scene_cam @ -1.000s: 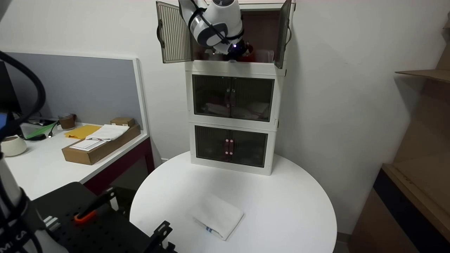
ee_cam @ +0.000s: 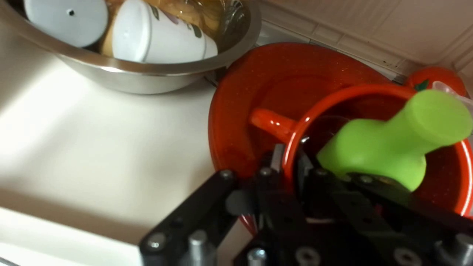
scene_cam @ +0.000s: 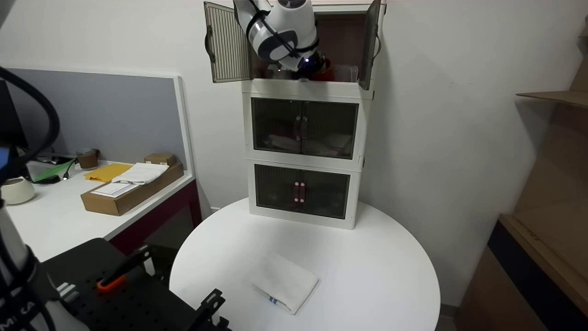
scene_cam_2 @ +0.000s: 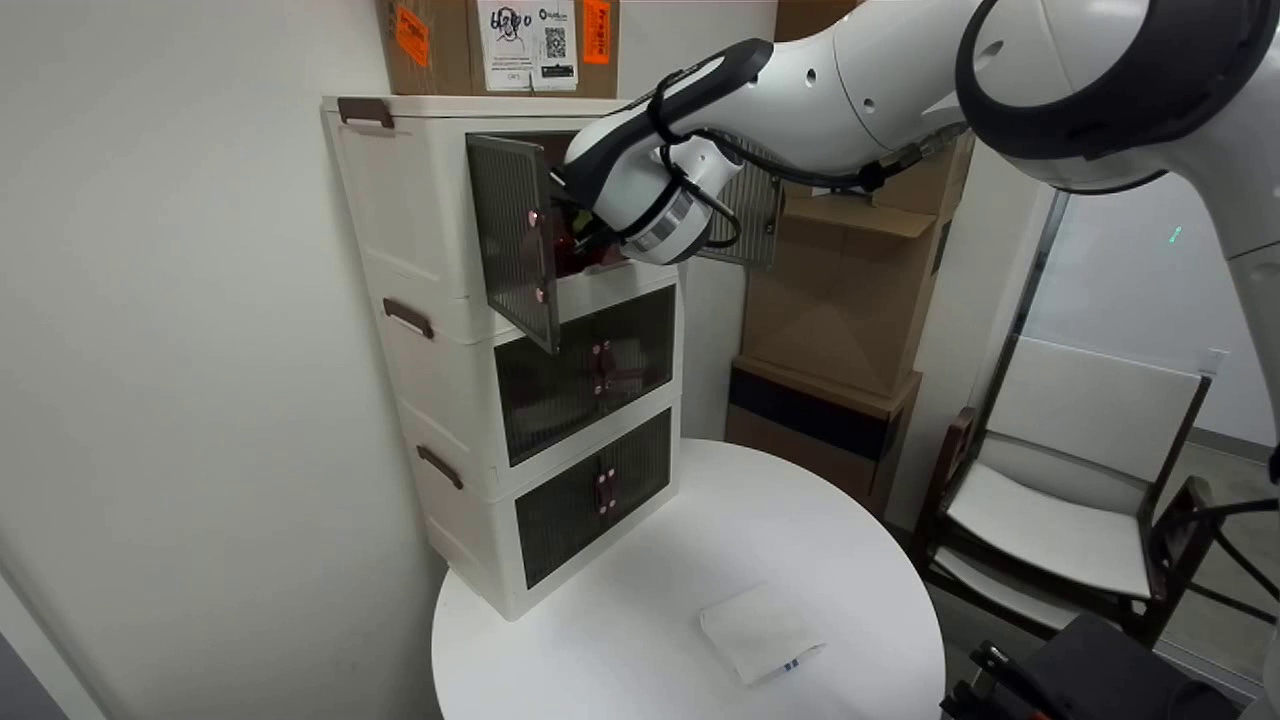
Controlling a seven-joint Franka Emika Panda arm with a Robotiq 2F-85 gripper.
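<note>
In the wrist view a red mug point(ee_cam: 381, 92) stands over a red plate point(ee_cam: 239, 102), its handle pointing left. A green bottle-shaped object point(ee_cam: 377, 146) leans inside the mug. My gripper is shut on the mug's near-left rim, one finger outside the wall and one inside. In exterior view 1 the gripper point(scene_cam: 308, 65) reaches into the open top compartment of the white cabinet point(scene_cam: 303, 88), where the red mug shows only partly behind it.
Left of the plate sits a metal bowl point(ee_cam: 137, 82) holding white containers. Bare shelf floor point(ee_cam: 115, 146) lies before it. A tomato point(ee_cam: 436, 79) is at the back right. Two open doors point(scene_cam: 227, 44) flank the compartment. Below, a folded cloth point(scene_cam: 286, 283) lies on the round table point(scene_cam: 375, 265).
</note>
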